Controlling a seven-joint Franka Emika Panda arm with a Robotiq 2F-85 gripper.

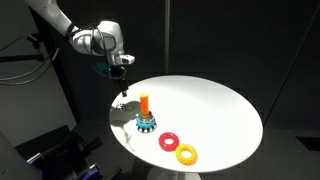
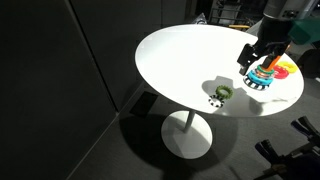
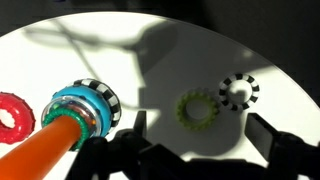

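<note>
My gripper is open above the white table, nothing between its fingers. A small green ring [image 3: 184, 103] shows below the gap in the wrist view. Close beside that ring lies a black-and-white checkered ring [image 3: 226, 92]. To the left stands a stacking toy with an orange post [image 1: 144, 104]; blue, green and checkered rings [image 1: 146, 122] sit round its foot. A red ring [image 1: 161, 139] and a yellow ring [image 1: 178, 155] lie flat near the front edge. Exterior view 2 also shows the gripper [image 2: 246, 68] clear of the tabletop, over the small rings' side.
The round white table [image 1: 210, 105] has broad free room at its far and right side. The upright orange post is the tallest thing on it. Its curved edge [image 2: 165, 103] runs close to the two small rings.
</note>
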